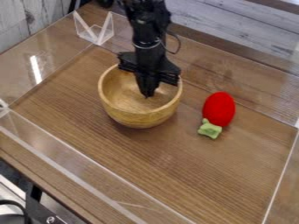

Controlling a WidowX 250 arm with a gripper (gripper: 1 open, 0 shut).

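Observation:
My black gripper [149, 86] reaches down into a large tan wooden bowl [138, 114] in the middle of the table, its fingertips low inside near the bowl's back half. It looks shut; whether anything is between the fingers is hard to see. A red oval object [219, 108] lies right of the bowl, with a small green block [211, 130] just in front of it.
The wooden table [140, 175] has clear room in front and to the left. A clear plastic piece [93, 28] stands at the back left, and another lies at the left edge. A wall or panel borders the back.

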